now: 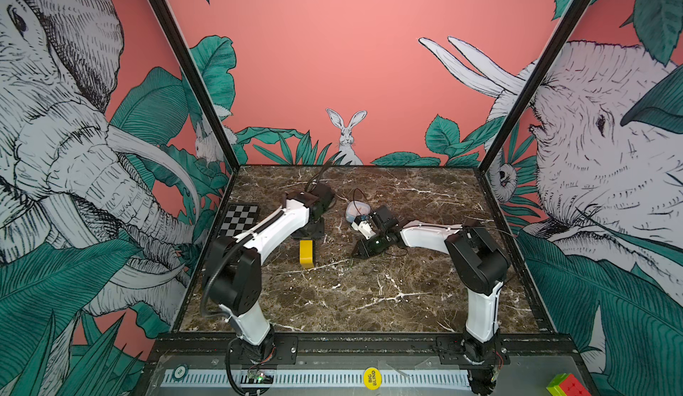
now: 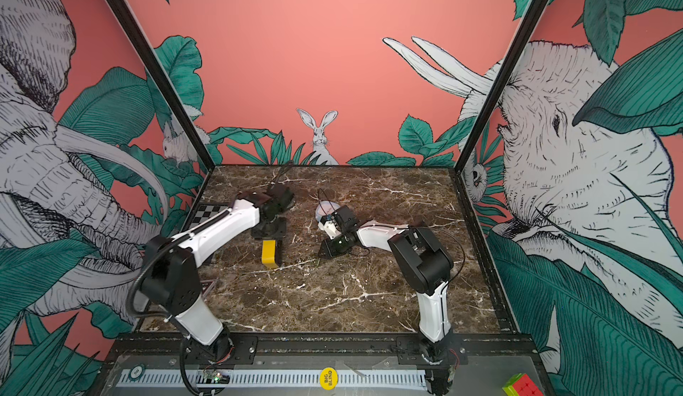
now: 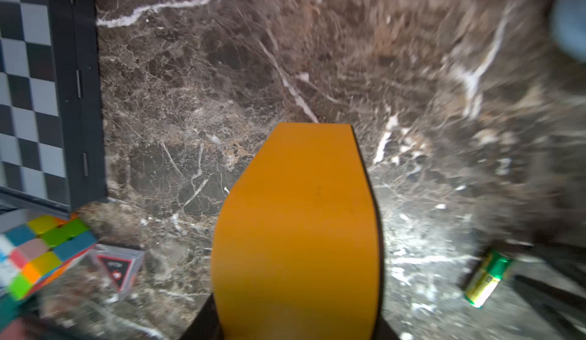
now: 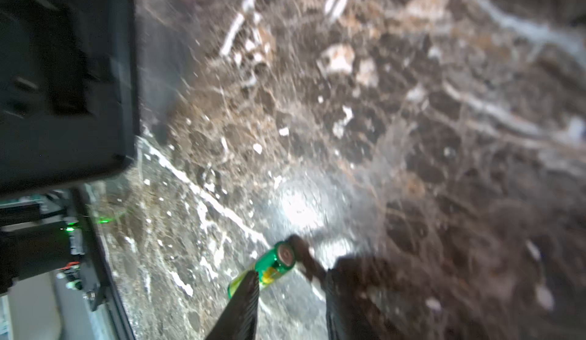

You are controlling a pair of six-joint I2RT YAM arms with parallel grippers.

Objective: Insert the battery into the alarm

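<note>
My left gripper (image 1: 307, 237) is shut on a yellow box-shaped body, seemingly the alarm (image 1: 306, 253), which also fills the lower middle of the left wrist view. Only its plain yellow outer face shows there; any battery slot is hidden. A green and gold battery (image 4: 271, 263) lies on the marble table, bottom centre of the right wrist view. My right gripper is open, low over the table, with the battery's near end showing in the gap and one finger covering part of its side. The left wrist view shows the battery (image 3: 488, 279) beside those dark fingers (image 3: 552, 297).
At the back middle rests a pale rounded object (image 1: 358, 212), just behind the right gripper. A chessboard (image 3: 30, 89), a colourful cube (image 3: 45, 248) and a small clear case with a red triangle (image 3: 119, 269) occupy the left side. Front middle marble is bare.
</note>
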